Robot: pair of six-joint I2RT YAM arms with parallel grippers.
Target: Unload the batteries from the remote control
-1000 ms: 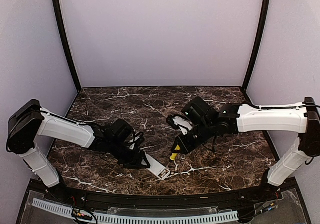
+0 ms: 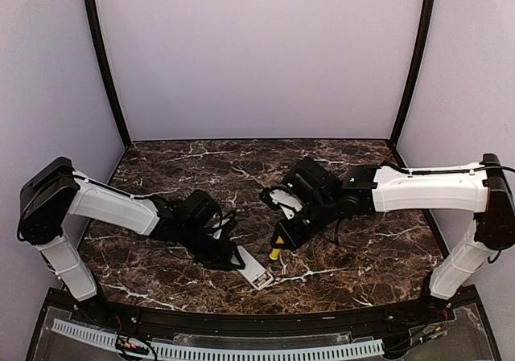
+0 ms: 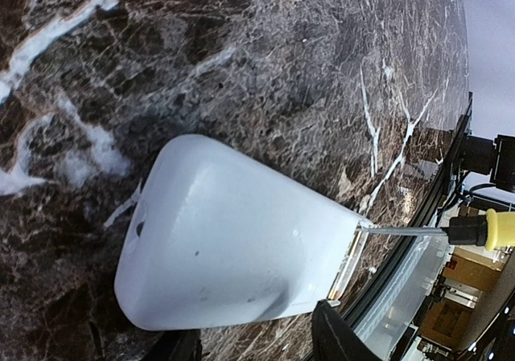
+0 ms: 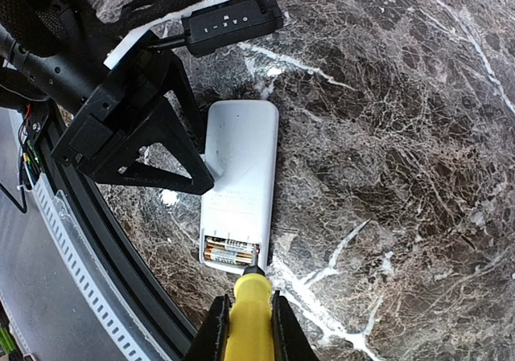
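The white remote control lies on the dark marbled table, its battery bay open at the end nearest my right gripper. Orange-and-silver batteries sit in that bay. My right gripper is shut on a yellow-handled screwdriver; the tip reaches the bay's right corner, against or very close to the batteries. In the left wrist view the thin shaft meets the remote's end. My left gripper stands open, fingers apart, at the remote's long side; whether its fingertips touch the casing I cannot tell.
The table's front edge, with a black rail and a pale slotted strip, runs close to the remote. Behind both arms the marbled table is clear.
My right gripper has moved slightly left with the screwdriver, towards the remote's open end. The left arm has shifted a little to the right and toward the back, and the remote has turned slightly, its far end moving right.
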